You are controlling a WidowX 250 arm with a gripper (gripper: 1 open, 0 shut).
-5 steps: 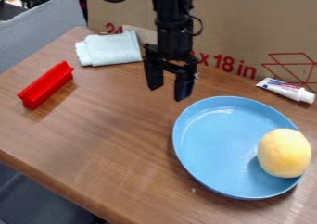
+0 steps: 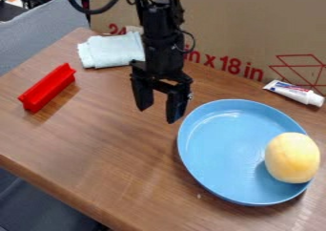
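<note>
My black gripper (image 2: pixel 159 103) hangs over the middle of the wooden table, left of the blue plate, open with nothing visible between its fingers. On the right part of the blue plate (image 2: pixel 223 154) sits a round pale-yellow object (image 2: pixel 292 158). A red block (image 2: pixel 49 87) lies near the table's left side. A folded pale cloth (image 2: pixel 111 51) is at the back left, behind and left of my gripper. A white tube (image 2: pixel 295 93) lies behind the plate at the right.
A cardboard box (image 2: pixel 235 39) forms a wall along the back. The bare table (image 2: pixel 95 144) has free room at the front left and centre. A grey surface (image 2: pixel 38 44) lies beyond the left edge.
My gripper has moved a little to the left and slightly down in the view. The objects on the table have not moved.
</note>
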